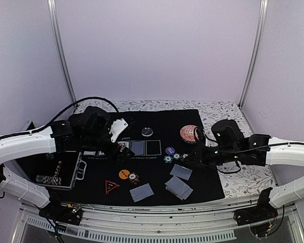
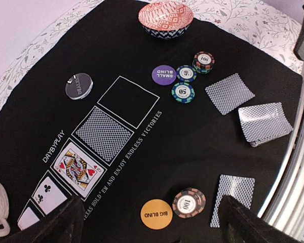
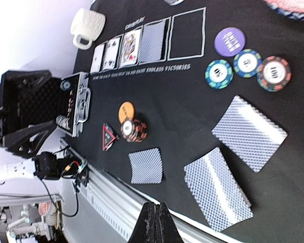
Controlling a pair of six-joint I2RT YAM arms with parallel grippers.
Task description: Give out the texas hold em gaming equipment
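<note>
The card deck [image 3: 219,190] lies face down near the front edge, its top card resting on it. My right gripper is shut with nothing between its fingers, raised clear of the deck. One face-down card [image 3: 249,132] lies behind the deck, and another card [image 2: 233,198] to its left. My left gripper stands open and empty above the mat's left part. Board cards, including a face-up queen [image 2: 77,168] and a face-down card [image 2: 103,134], fill printed boxes beside one empty box [image 2: 129,101].
Chip stacks [image 2: 188,203] stand beside the orange Big Blind disc [image 2: 156,214]. More chips [image 3: 273,74] surround the purple Small Blind disc [image 3: 229,41]. A bowl [image 1: 191,133], a white mug [image 3: 88,28] and an open case [image 1: 66,174] border the mat.
</note>
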